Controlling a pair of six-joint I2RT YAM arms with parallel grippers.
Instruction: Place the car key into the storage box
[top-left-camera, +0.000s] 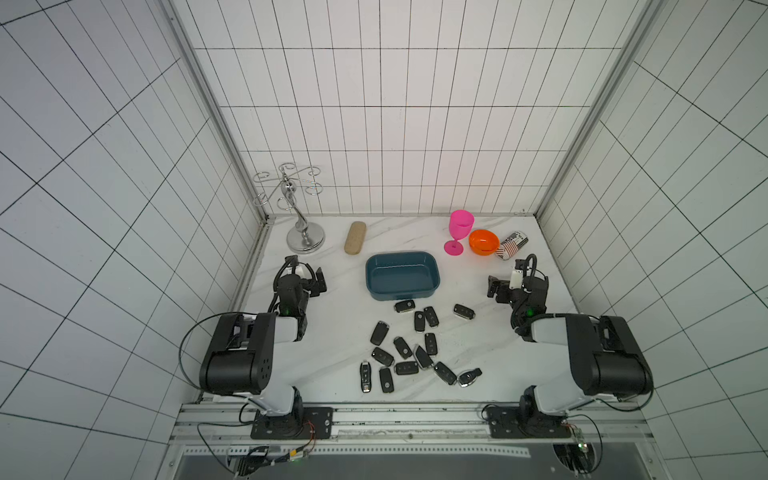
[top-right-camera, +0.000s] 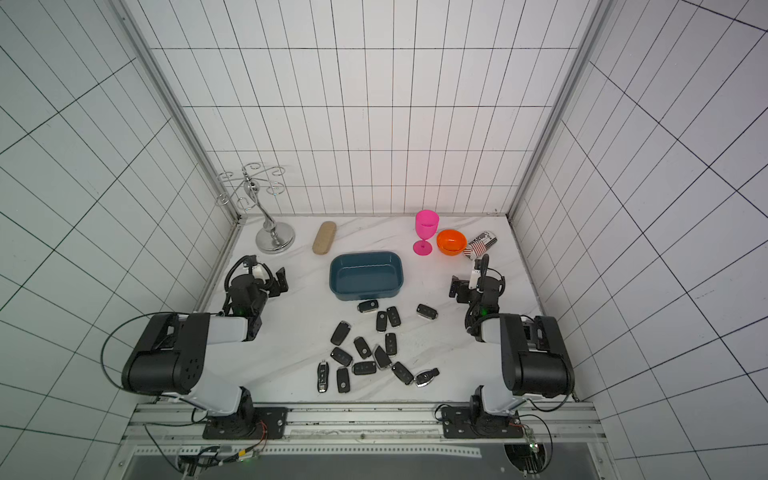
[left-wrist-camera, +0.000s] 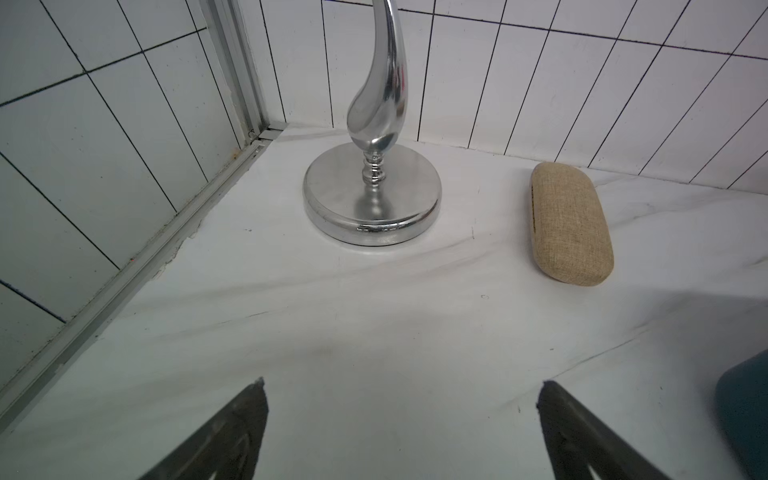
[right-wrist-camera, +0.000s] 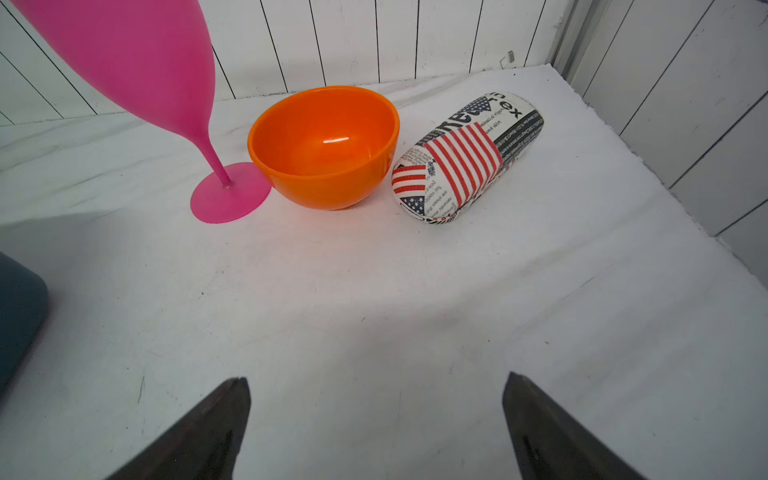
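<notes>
A teal storage box (top-left-camera: 402, 274) sits empty in the middle of the table. Many black car keys, among them one below the box (top-left-camera: 404, 305), one at the right (top-left-camera: 464, 311) and one at the lower left (top-right-camera: 322, 376), lie flat across the front half. My left gripper is at the left side, level with the box, open with nothing between its fingers. On the right side, my right gripper also stands open and empty, above bare table.
At the back are a chrome stand (left-wrist-camera: 372, 208), a tan case (left-wrist-camera: 571, 224), a pink goblet (right-wrist-camera: 232, 196), an orange bowl (right-wrist-camera: 324, 144) and a flag-print case (right-wrist-camera: 464, 160). Walls enclose the sides and back. Bare table lies either side of the box.
</notes>
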